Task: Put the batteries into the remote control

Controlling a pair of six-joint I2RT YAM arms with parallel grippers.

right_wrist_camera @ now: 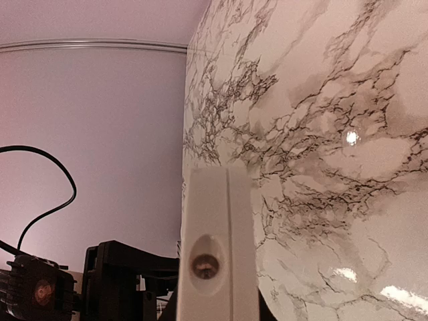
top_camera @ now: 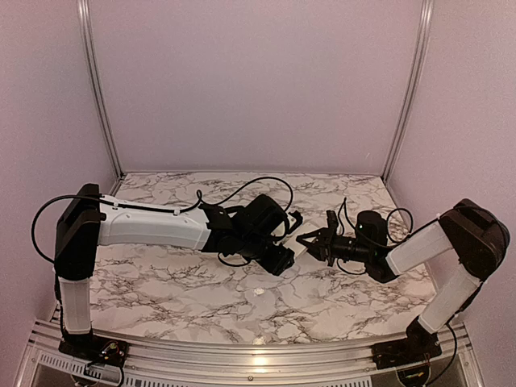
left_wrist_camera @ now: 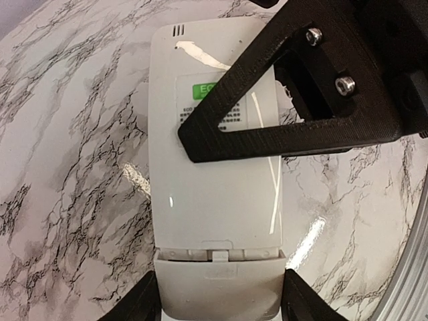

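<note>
The white remote control [left_wrist_camera: 215,194] is held face down between my grippers, above the table. In the left wrist view, my left gripper is shut on its battery cover [left_wrist_camera: 217,287] at the bottom end, with a narrow slotted gap between cover and body. My right gripper [top_camera: 308,242] is shut on the remote's body, its black finger lying across the back near the green label [left_wrist_camera: 204,91]. In the right wrist view, the remote's white edge [right_wrist_camera: 207,207] with a round recess fills the lower middle. I see no batteries; the grippers hide part of the remote.
The marble table [top_camera: 185,290] is clear around both arms, apart from reflections. Pale walls bound it at the back and sides, with a metal rail [top_camera: 266,359] along the front. Black cables loop over both arms.
</note>
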